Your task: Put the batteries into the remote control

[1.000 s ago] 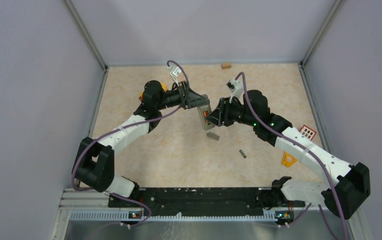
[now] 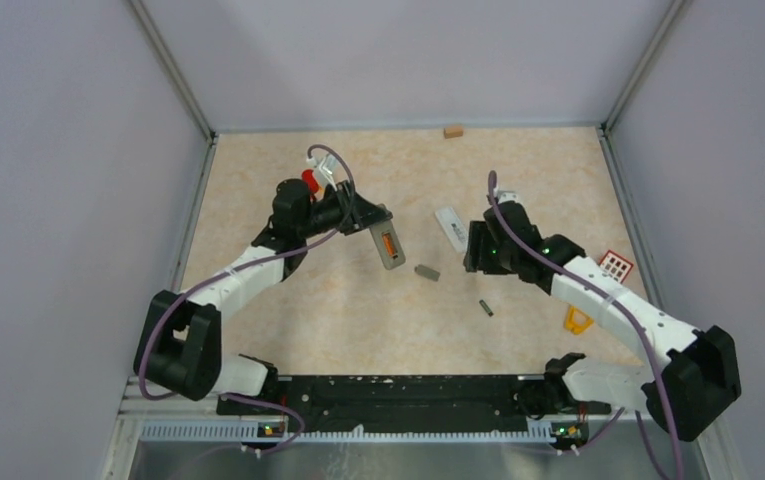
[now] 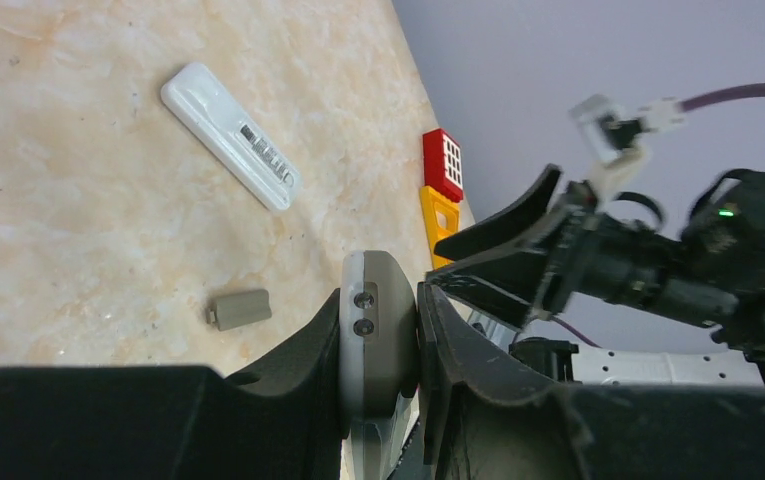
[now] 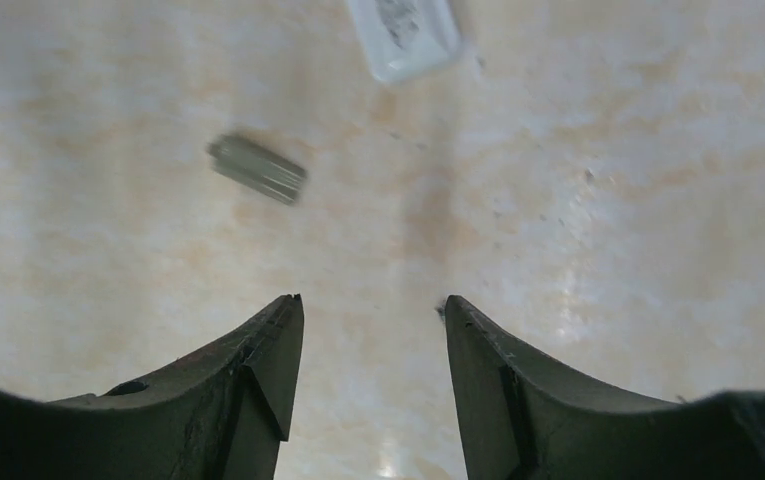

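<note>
My left gripper (image 2: pixel 370 214) is shut on the grey remote (image 2: pixel 390 250), whose compartment shows an orange battery. In the left wrist view the remote (image 3: pixel 377 340) stands end-on between the fingers. My right gripper is open, pointing down over the table right of the remote, nothing seen between its fingers. A small dark cylinder, perhaps a battery (image 2: pixel 486 307), lies below it in the top view. A grey cover-like piece (image 2: pixel 427 272) lies between the grippers, and a white remote-like object (image 2: pixel 450 228) lies behind it.
A tan block (image 2: pixel 453 131) sits at the back. A red grid piece (image 2: pixel 615 265) and a yellow piece (image 2: pixel 578 320) lie at the right edge; a red object (image 2: pixel 310 178) is behind my left gripper. The front middle of the table (image 2: pixel 358 330) is clear.
My right gripper has backed off from the remote to the right and now points down. My left gripper has moved left with the remote.
</note>
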